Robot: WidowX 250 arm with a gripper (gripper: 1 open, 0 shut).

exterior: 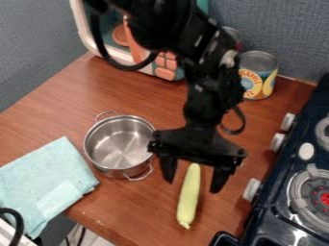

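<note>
My black gripper [193, 163] hangs over the middle of the wooden counter with its two fingers apart, pointing down just above the upper end of a pale yellow-green, corn-like object [188, 202] lying lengthwise on the counter. I see nothing held between the fingers. A steel pot [115, 144] stands just left of the gripper.
A light blue towel [38, 187] lies at the left front. The black stove [295, 173] fills the right side. Cans [257, 75] and a toy microwave [96, 24] stand at the back. The counter's left back part is clear.
</note>
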